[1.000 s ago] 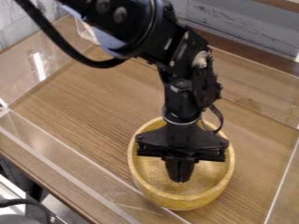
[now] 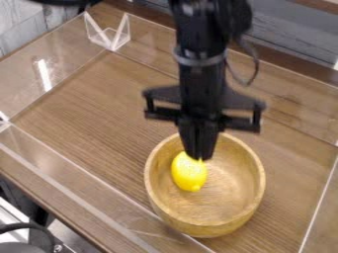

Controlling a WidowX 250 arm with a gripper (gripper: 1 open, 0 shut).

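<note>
A yellow object [image 2: 189, 173], lemon-like, lies in the left part of a tan round bowl [image 2: 227, 208] near the front. My dark gripper [image 2: 200, 138] is over the back of the bowl, above the yellow object, blurred, with nothing visible held. Whether its fingers are open or shut is hard to make out.
The wooden table [image 2: 79, 109] is largely bare to the left and right of the bowl. A small clear wire or plastic holder [image 2: 106, 32] stands at the back left. A raised edge runs along the back.
My gripper has risen up and back out of the bowl, uncovering the yellow object, which was hidden beneath it before.
</note>
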